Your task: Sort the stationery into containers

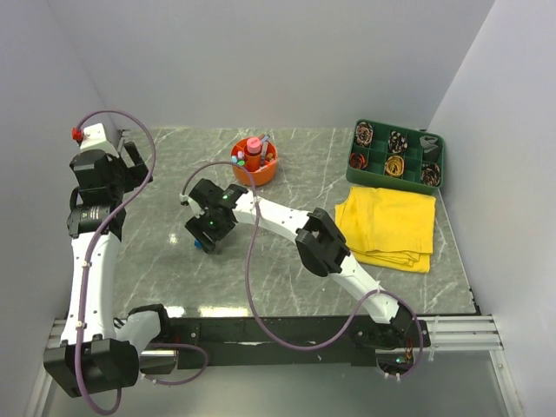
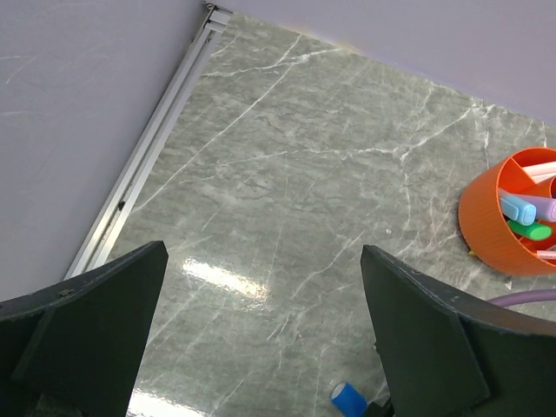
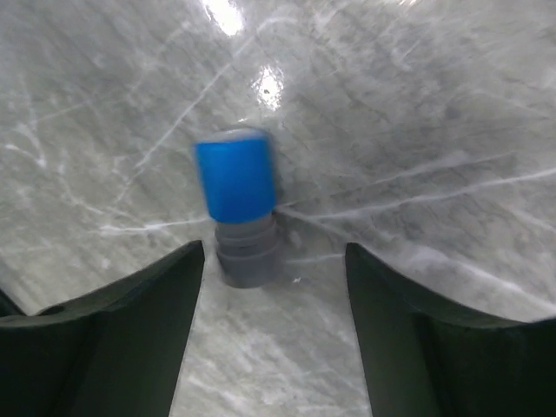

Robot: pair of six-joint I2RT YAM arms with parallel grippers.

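A small cylinder [image 3: 236, 181] with a blue cap and grey body lies on the marble table, mostly under my right gripper [image 1: 201, 229] in the top view. In the right wrist view it sits between the open, blurred fingers of that gripper, higher than their tips at its blue end. My left gripper hangs open at the table's left, holding nothing. An orange round organiser [image 2: 480, 217] with pens and markers stands at the back middle [image 1: 266, 177].
A green compartment tray [image 1: 373, 178] with coiled items and a folded yellow cloth [image 1: 391, 228] occupy the right side. Purple cables loop over both arms. The left and front middle of the table [image 1: 295, 287] are clear.
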